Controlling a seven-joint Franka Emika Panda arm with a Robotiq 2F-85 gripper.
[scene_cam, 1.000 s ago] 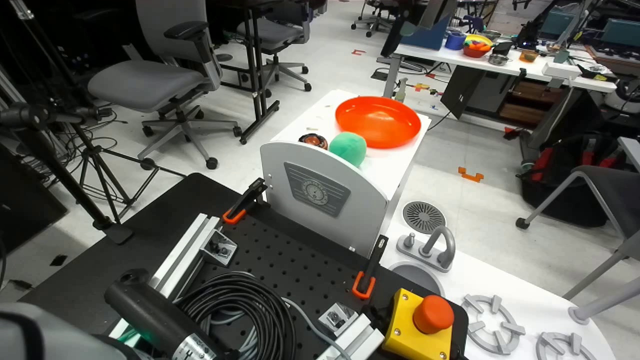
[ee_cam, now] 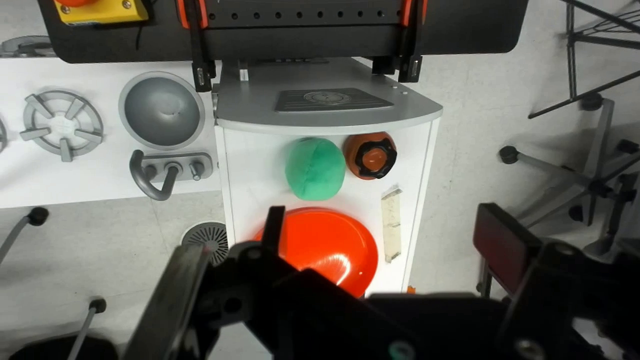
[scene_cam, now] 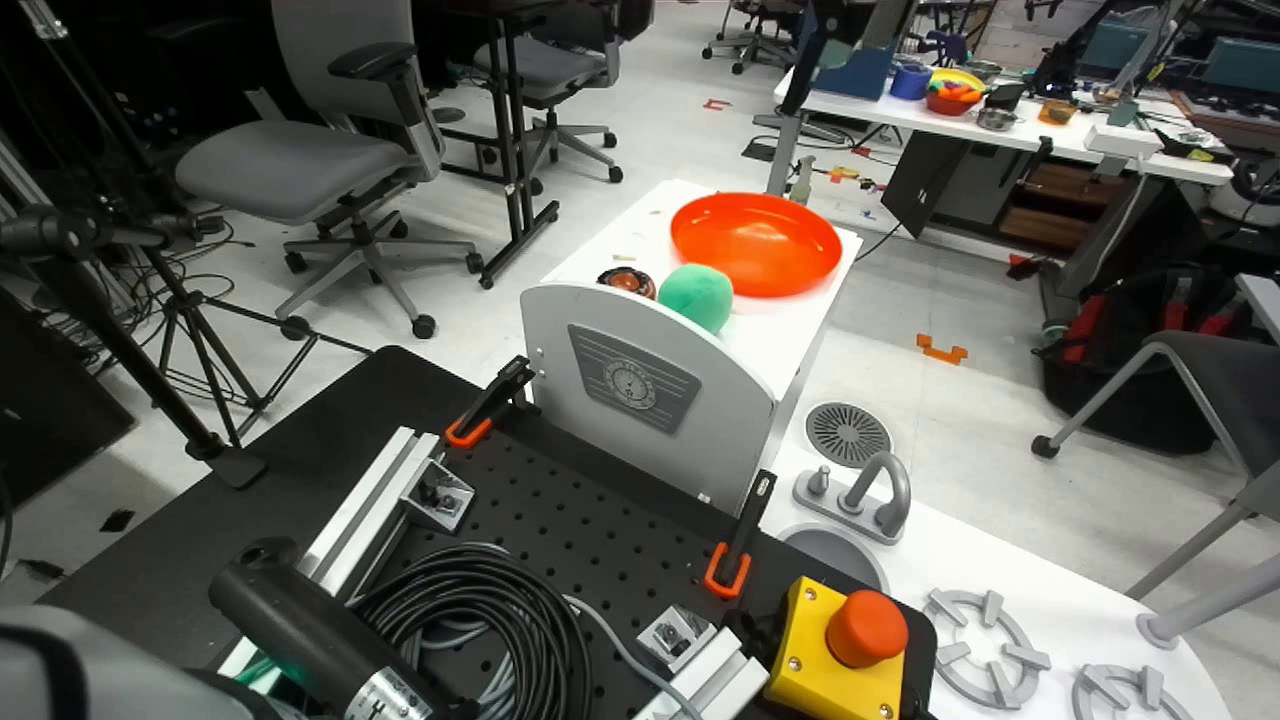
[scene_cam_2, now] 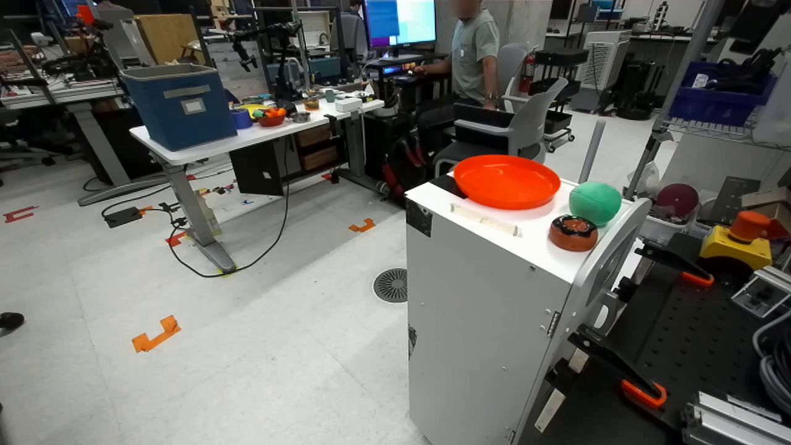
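A green soft ball rests on the white top of the cabinet, close behind its grey upright panel. Beside it sits a round brown object with a black scalloped top; the two nearly touch in the wrist view. An orange-red plate lies farther back on the same top, empty. My gripper is above the cabinet top, its fingers wide apart and holding nothing. In the wrist view it covers part of the plate. In exterior view 1 only its lower part shows at the top edge.
A toy sink with a grey faucet and stove burners adjoin the cabinet. Clamps fix the panel to the black perforated board. A yellow box with a red button stands on that board. Open floor surrounds the cabinet's far side.
My gripper has shifted and turned slightly at the top edge of exterior view 1. The ball, the brown object and the plate have not moved.
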